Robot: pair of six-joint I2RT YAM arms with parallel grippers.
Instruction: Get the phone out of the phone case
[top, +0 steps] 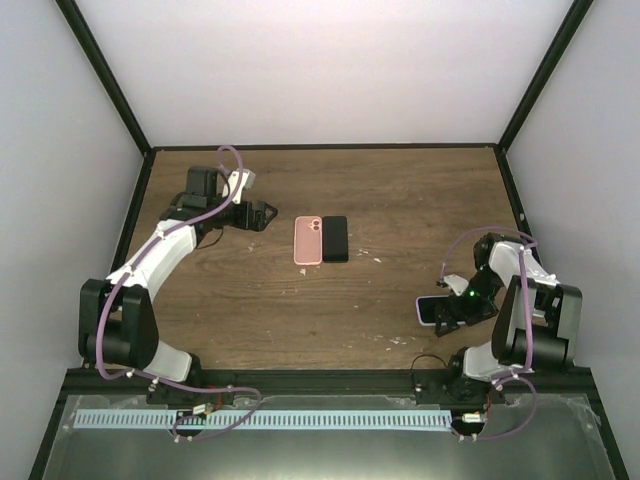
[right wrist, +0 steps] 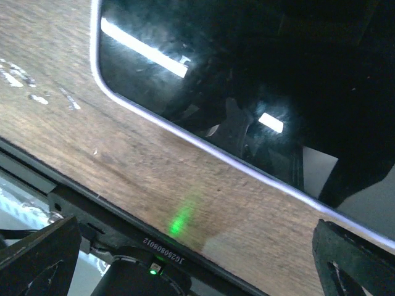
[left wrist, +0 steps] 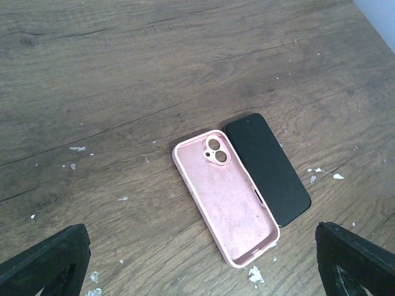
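A phone with a dark glossy screen and a thin pale lilac rim [right wrist: 203, 145] lies face up near the front right of the table, partly hidden under the right arm from above. Over it hovers my right gripper, its open fingers spanning the phone's front edge and bare wood, nothing held. Whether the lilac rim is a case cannot be told. At centre, an empty pink phone case [left wrist: 225, 191] lies open side up, beside a flat black slab [left wrist: 267, 168] like a phone. My left gripper stands open and empty to the left of the case.
The table's dark front rail [right wrist: 117, 213] runs close to the right gripper. A thin black cable [top: 430, 357] curves at that edge. Wide stretches of the wooden table [top: 400, 190] are bare, with small white flecks.
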